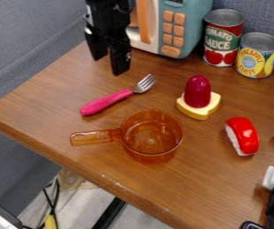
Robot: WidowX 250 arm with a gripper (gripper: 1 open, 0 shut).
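Note:
The black gripper [108, 52] hangs over the back left of the wooden table [55, 116], in front of the toy microwave [175, 27]. Its fingers point down, and whether they are open or shut is hard to tell. Below it lie a pink-handled fork [109, 98] and an orange transparent pot [151, 136] with its handle to the left. Right of the fork, a dark red oval object [197, 91] stands on a yellow piece [201, 107]. A red-and-white piece [243, 136] lies at the right.
A tomato can [222, 40] and a yellow can [258, 55] stand at the back right. A dark appliance [273, 201] borders the right edge. The table's left part is otherwise clear.

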